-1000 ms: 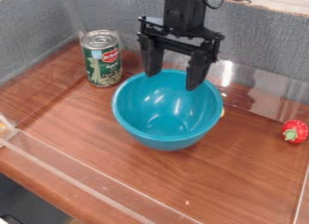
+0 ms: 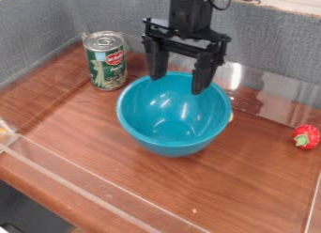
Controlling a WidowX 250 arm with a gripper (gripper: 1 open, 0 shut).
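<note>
My black gripper (image 2: 178, 74) hangs over the back part of a turquoise bowl (image 2: 174, 124), its two fingers wide apart and open, with no object seen between them. The bowl sits upright on the wooden surface and looks empty. A green food can (image 2: 107, 66) stands upright to the left of the gripper, and a red strawberry (image 2: 306, 136) lies at the right. A small yellowish bit peeks out behind the bowl's right side, too hidden to tell what it is.
Clear plastic edging and grey padded walls (image 2: 39, 47) border the wooden tabletop (image 2: 150, 190). The front and left of the surface are clear.
</note>
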